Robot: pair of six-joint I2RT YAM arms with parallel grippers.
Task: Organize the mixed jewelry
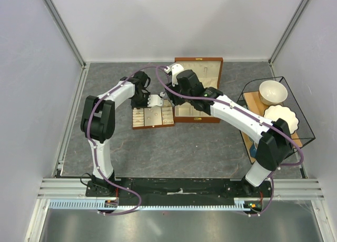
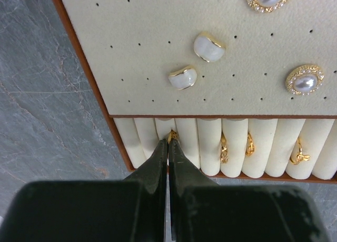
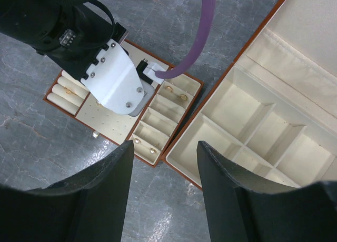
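A jewelry tray (image 1: 152, 124) holds white ring rolls, a dotted earring board (image 2: 137, 79) and small compartments with gold pieces (image 3: 171, 113). My left gripper is shut at a ring roll, its tips touching a small gold piece (image 2: 172, 134); whether it grips it I cannot tell. More gold rings (image 2: 224, 147) sit in the rolls to the right. Pearl earrings (image 2: 304, 83) and white-and-gold earrings (image 2: 208, 47) are on the board. My right gripper hangs open above the tray's right side and the box, nothing between its fingers.
An open wooden box (image 3: 237, 110) with empty-looking compartments adjoins the tray on the right. A wire rack (image 1: 305, 142) with white bowls stands at the far right. The grey table is clear in front.
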